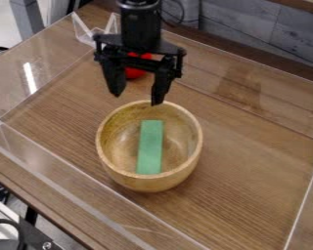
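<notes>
My gripper (138, 82) hangs in the upper middle of the camera view, its two dark fingers spread open above the back of a yellow bowl (112, 131). A long green object (150, 146) lies lengthwise inside the bowl. A red object (138, 72) sits behind the gripper, mostly hidden by it.
A clear, crinkled item (97, 31) lies at the back left. The wooden table (250, 195) is clear to the right and left of the bowl. A grey wall runs along the back right, and a black cable is at the lower left.
</notes>
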